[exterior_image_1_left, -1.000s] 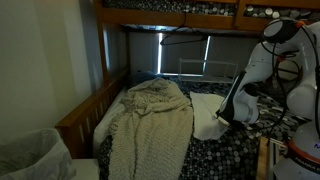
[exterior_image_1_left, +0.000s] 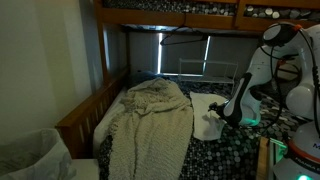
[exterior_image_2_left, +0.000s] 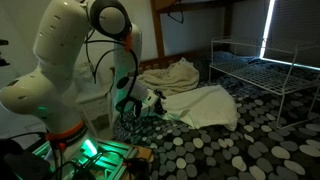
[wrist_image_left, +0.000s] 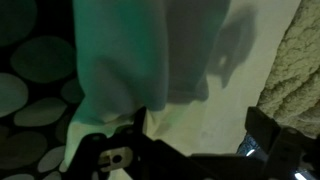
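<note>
A white cloth (exterior_image_2_left: 205, 105) lies spread on the dark pebble-patterned surface, seen also beside the beige blanket in the first exterior view. My gripper is low over the cloth, its two dark fingers (wrist_image_left: 262, 130) wide apart in the wrist view. A raised, pale teal-tinted fold (wrist_image_left: 120, 60) of fabric runs up to the left finger. Whether that finger touches the fold cannot be told. Flat cloth shows beyond the gap, with the gripper's shadow on it. In the second exterior view, the gripper (exterior_image_2_left: 157, 98) is at the cloth's near left edge.
The rumpled beige blanket (exterior_image_1_left: 150, 125) covers the left side of the surface, along a wooden rail (exterior_image_1_left: 88, 110). A white wire rack (exterior_image_2_left: 265, 75) stands behind the cloth. Bare patterned surface (exterior_image_2_left: 255, 150) is open to the right.
The arm near the cloth has shifted slightly to the right and changed its pose a little in the first exterior view. The cloth and blanket look much the same.
</note>
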